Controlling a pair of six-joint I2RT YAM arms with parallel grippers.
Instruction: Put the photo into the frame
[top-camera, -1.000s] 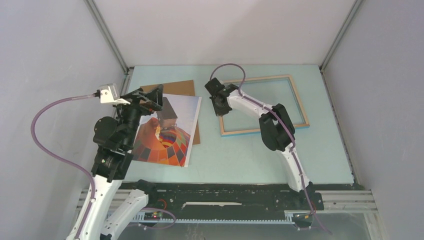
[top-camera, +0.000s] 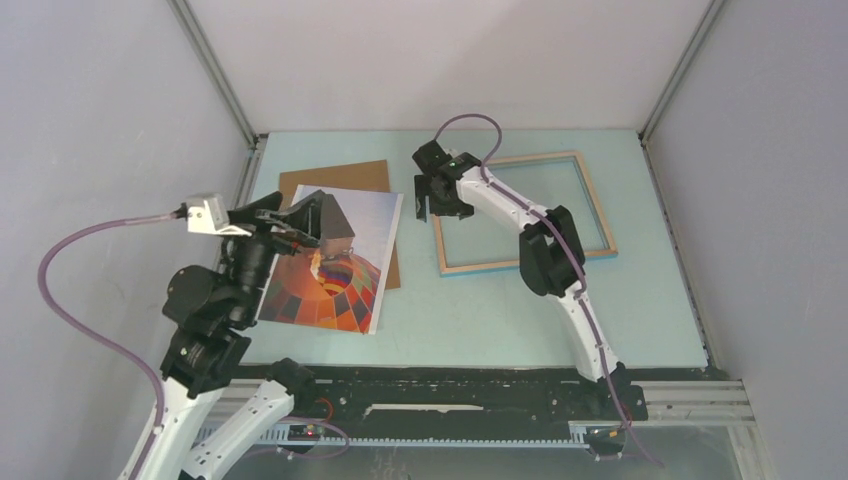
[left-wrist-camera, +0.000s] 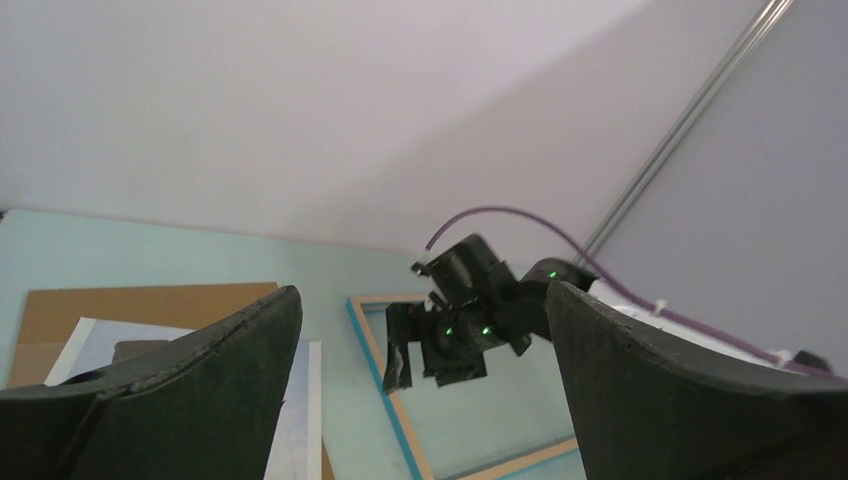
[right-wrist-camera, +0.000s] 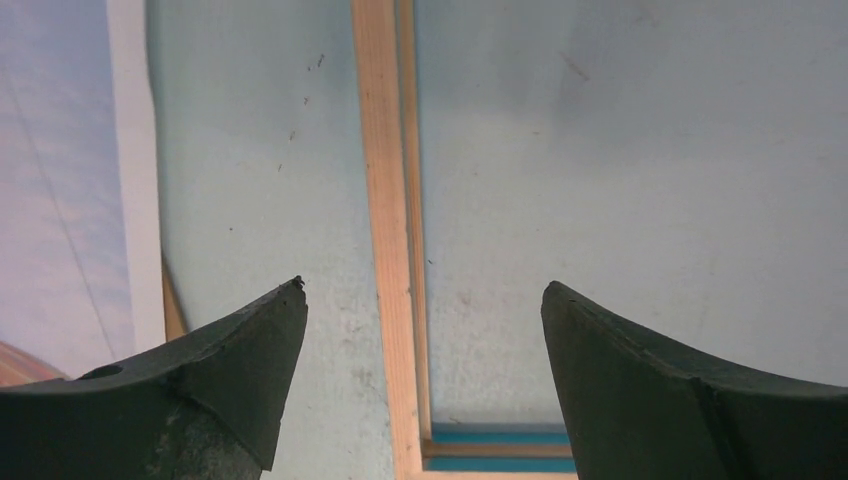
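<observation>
The photo (top-camera: 345, 300), printed with a hot-air balloon, lies on the left of the table, partly over a brown board (top-camera: 340, 176). Right of the middle, the wooden frame (top-camera: 602, 215) lies flat with an empty inside. Over the photo's upper left, my left gripper (top-camera: 315, 222) is open, raised well above the table. In the left wrist view, nothing is between its fingers. My right gripper (top-camera: 428, 208) is open above the frame's left side. In the right wrist view the frame's left bar (right-wrist-camera: 385, 200) runs through the gap between the fingers, below them.
Bare table (top-camera: 420, 330) lies in front of the frame and between it and the photo. White walls close off the back and both sides. Purple cables (top-camera: 100, 230) loop from both arms.
The left gripper has shifted a little left and down in the top view. My right gripper turned slightly. Photo and frame have hardly moved.
</observation>
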